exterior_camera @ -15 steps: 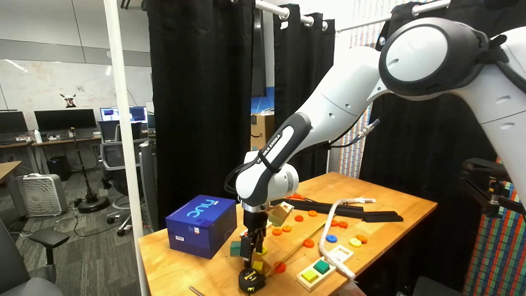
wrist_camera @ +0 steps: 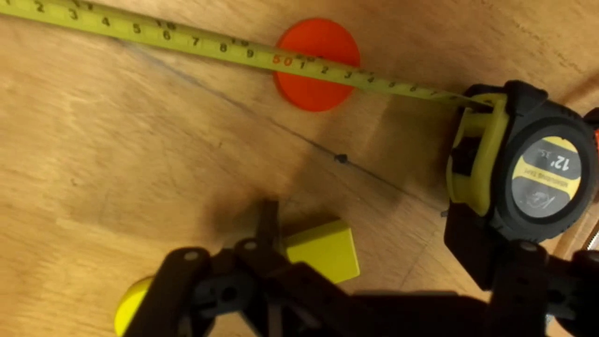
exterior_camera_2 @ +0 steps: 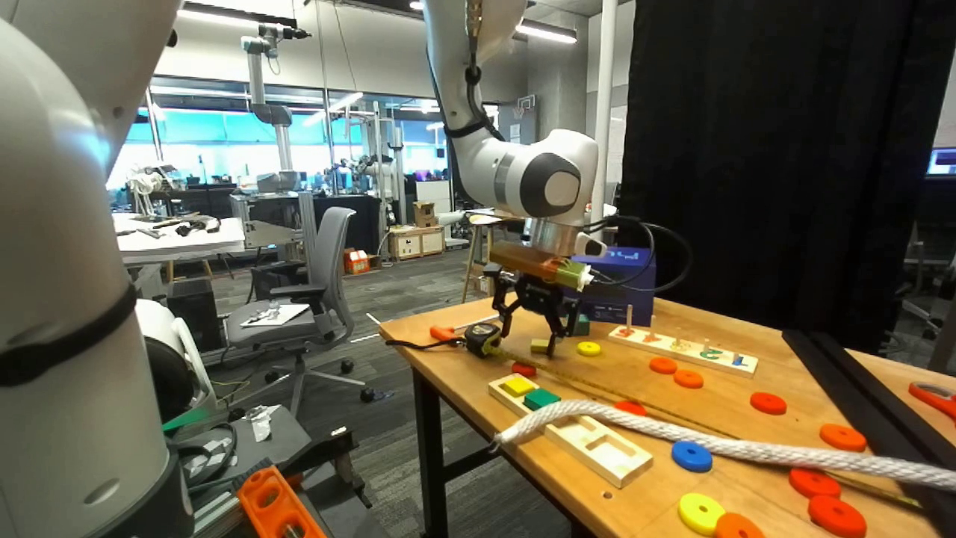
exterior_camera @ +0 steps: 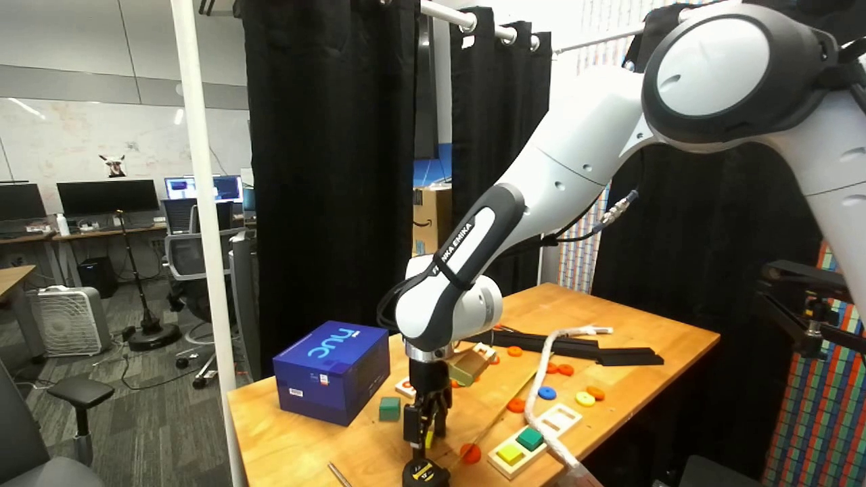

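My gripper is low over the table, its fingers apart and pointing down. A small yellow block (wrist_camera: 323, 250) lies between them, close to the left finger in the wrist view, with clear space on its other side. The other finger is right up against the black and yellow tape measure (wrist_camera: 525, 163); I cannot tell whether they touch. In exterior view 2 the gripper (exterior_camera_2: 526, 345) straddles the block (exterior_camera_2: 540, 345), next to the tape measure (exterior_camera_2: 484, 339). Part of the block is hidden by the gripper in exterior view 1.
The tape blade crosses a red disc (wrist_camera: 314, 92). A wooden tray (exterior_camera_2: 600, 445) holds a yellow and a green block; white rope (exterior_camera_2: 663, 430) lies over it. A yellow disc (exterior_camera_2: 588, 349), pegboard (exterior_camera_2: 681, 347) and blue box (exterior_camera: 331, 372) are nearby.
In exterior view 1 the gripper has shifted slightly right and lower. The tape measure and nearby red disc have slid right, and the rope's near end has moved towards the table's front edge.
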